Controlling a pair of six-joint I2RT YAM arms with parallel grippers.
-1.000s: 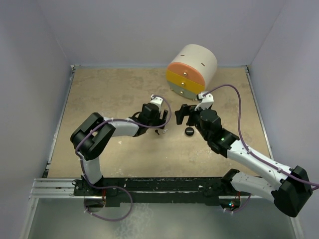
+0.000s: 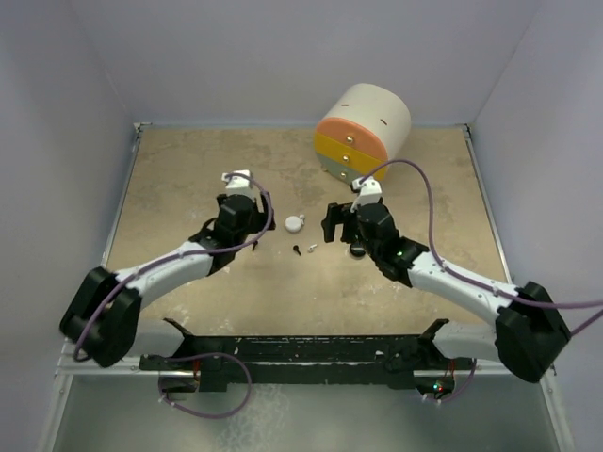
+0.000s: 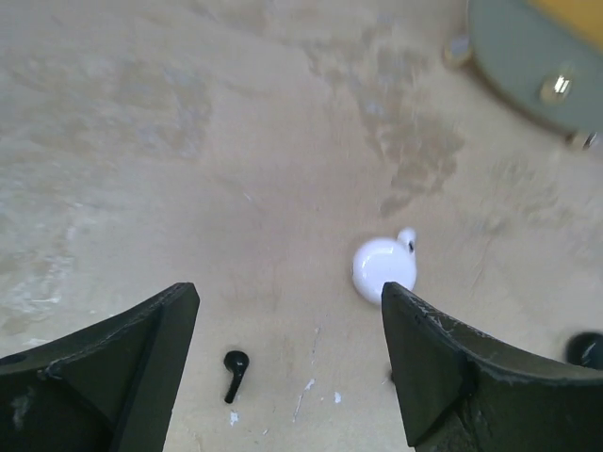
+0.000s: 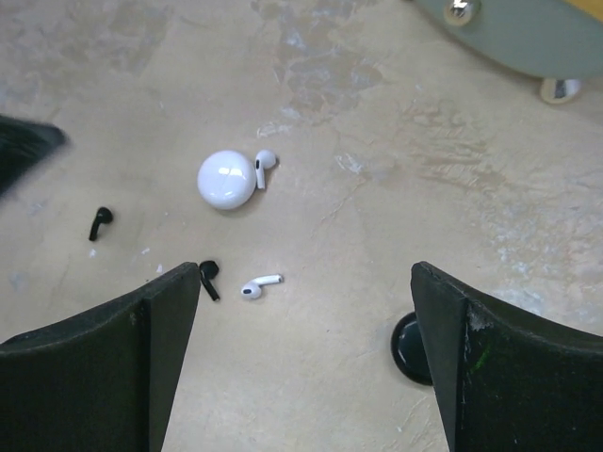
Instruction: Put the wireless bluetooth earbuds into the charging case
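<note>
A white round case (image 4: 226, 180) lies mid-table with a white earbud (image 4: 265, 162) beside it. Another white earbud (image 4: 255, 290) and two black earbuds, one (image 3: 236, 369) under my left gripper and one (image 4: 208, 280) further right, lie loose on the table. A black round case (image 4: 409, 347) lies at the right, partly behind a right finger. My left gripper is open above the table, left of the white case. My right gripper hangs open above the table, with nothing between its fingers.
A rounded cabinet (image 2: 363, 132) with orange, yellow and grey drawers stands at the back right. The table (image 2: 179, 169) is bare at the back left and along the front. Walls enclose the sides and back.
My left arm has pulled back to the left, uncovering the white case in the top view. My right arm has shifted slightly left.
</note>
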